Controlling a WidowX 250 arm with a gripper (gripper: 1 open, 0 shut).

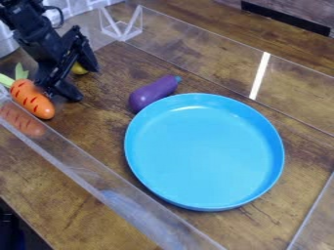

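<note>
My black gripper [68, 75] reaches in from the upper left, low over the table, beside a small yellow object [80, 68] that it partly hides. An orange toy carrot [31, 99] with green top lies just left of the gripper. A purple eggplant [154, 93] lies right of it, next to a large blue plate [204, 149]. Whether the fingers hold anything is unclear.
Clear plastic walls [124, 200] edge the wooden workspace [209, 59]. A small clear bracket [119, 24] stands at the back left. The wood behind the eggplant and plate is free.
</note>
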